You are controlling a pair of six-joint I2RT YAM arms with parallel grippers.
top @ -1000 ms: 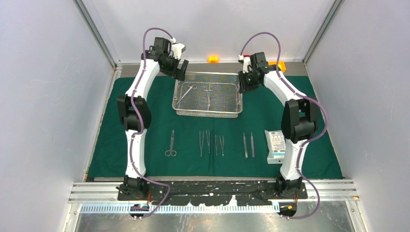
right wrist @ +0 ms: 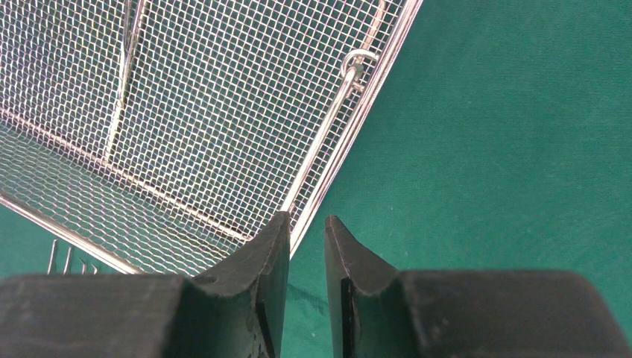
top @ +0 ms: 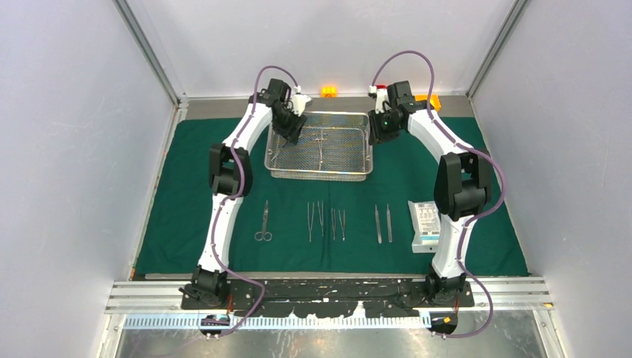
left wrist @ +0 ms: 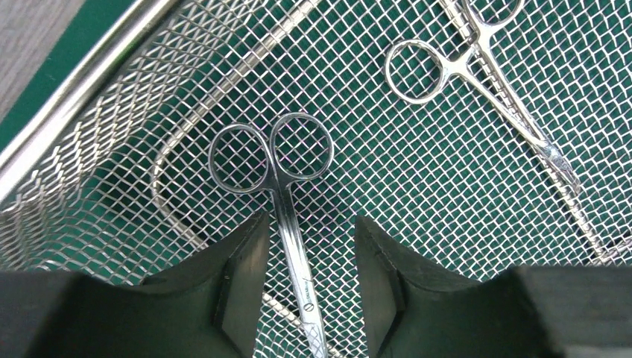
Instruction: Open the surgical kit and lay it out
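The wire mesh basket (top: 320,173) stands on the green cloth. In it, at the left, lies a long ring-handled instrument (left wrist: 294,246). My left gripper is open above it, its shank showing between the fingers, nearer the left one. A second ring-handled instrument (left wrist: 499,97) lies in the middle of the basket. At the basket's right rim (right wrist: 346,138) my right gripper is part open, with the rim running down near its left fingertip; whether they touch I cannot tell. Scissors (top: 264,224) are laid out on the cloth in front.
Several slim instruments (top: 311,222) lie in a row before the basket, with two more further right. A white labelled box (top: 425,226) sits beside the right arm. Yellow (top: 329,92) bits lie behind the basket. The cloth's far left is bare.
My left gripper has moved right from the basket's back left corner to over the ring-handled instrument, now partly covering it from above. The right arm looks still.
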